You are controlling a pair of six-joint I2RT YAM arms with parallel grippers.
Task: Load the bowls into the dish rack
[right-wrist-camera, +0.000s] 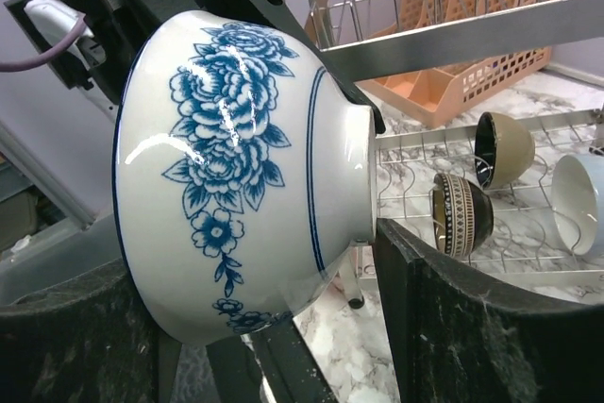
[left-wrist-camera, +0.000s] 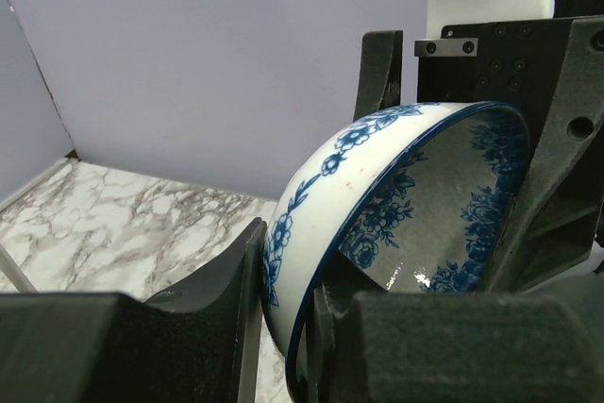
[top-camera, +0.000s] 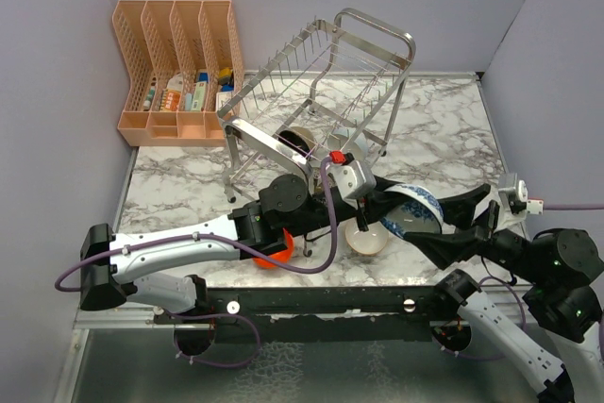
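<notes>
A blue-and-white flowered bowl [top-camera: 413, 216] [left-wrist-camera: 333, 167] [right-wrist-camera: 226, 167] hangs tilted on its side between the two arms. My left gripper [top-camera: 382, 205] is shut on its wall. My right gripper [top-camera: 453, 228] reaches round the bowl from the right, fingers part open on either side of it; in the right wrist view the bowl fills the space between them. The metal dish rack [top-camera: 396, 63] holds several bowls on its lower tier, including a tan bowl [right-wrist-camera: 505, 148], a patterned dark bowl [right-wrist-camera: 458, 219] and a pale bowl [right-wrist-camera: 576, 205].
A cream dish [top-camera: 366, 243] and an orange bowl [top-camera: 276, 255], partly hidden by the left arm, sit on the marble counter. A peach organiser [top-camera: 132, 120] with small items stands back left. The counter right of the rack [top-camera: 444, 129] is clear.
</notes>
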